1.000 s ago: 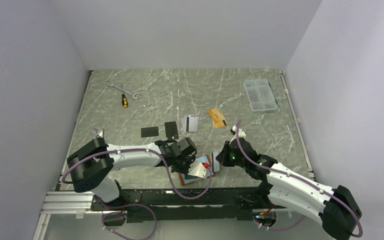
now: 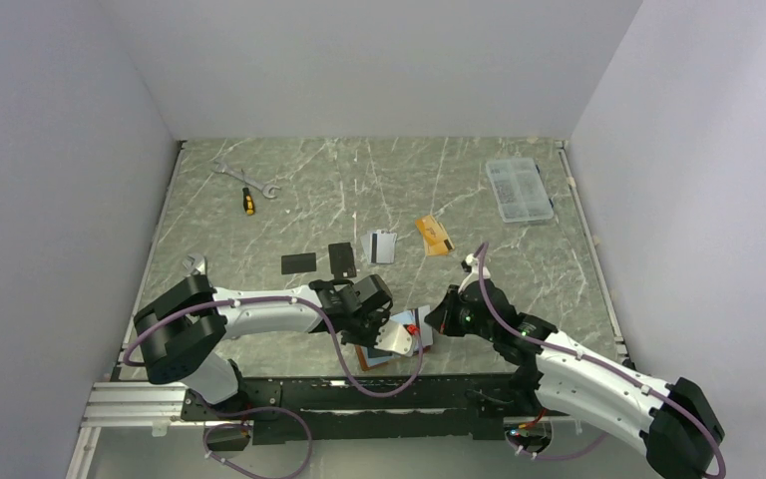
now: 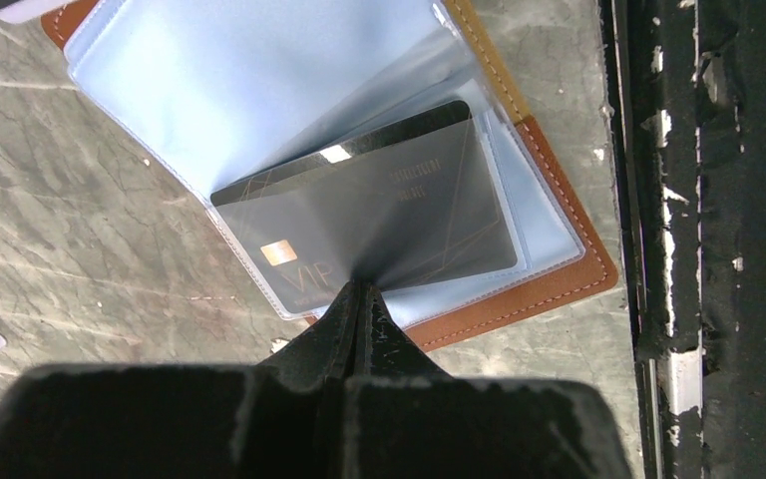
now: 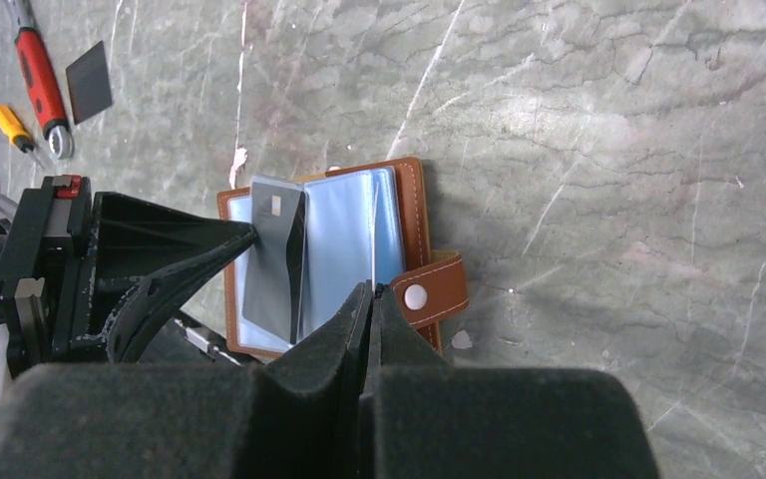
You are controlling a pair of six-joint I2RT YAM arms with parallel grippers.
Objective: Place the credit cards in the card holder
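The brown card holder (image 4: 414, 200) lies open at the table's front edge, clear sleeves showing. A dark VIP card (image 3: 389, 215) rests at a sleeve of it. My left gripper is shut, its tips against that card's lower edge, with nothing seen between them. Over the holder's right part, my right gripper is shut on a white card (image 2: 424, 319), which appears edge-on as a thin line in the right wrist view. Farther back lie white cards (image 2: 383, 247), orange cards (image 2: 436, 236) and two dark cards, one upright (image 2: 342, 260) and one sideways (image 2: 298, 263).
A clear divided box (image 2: 520, 190) stands at the back right. A wrench (image 2: 247, 181) and a yellow-black screwdriver (image 2: 248, 201) lie at the back left. Both arms are close together over the holder; the table to the right is bare.
My right gripper has shifted slightly left with the white card, bringing it closer over the holder. The card's dark stripe shows less now. The left arm has stayed still.
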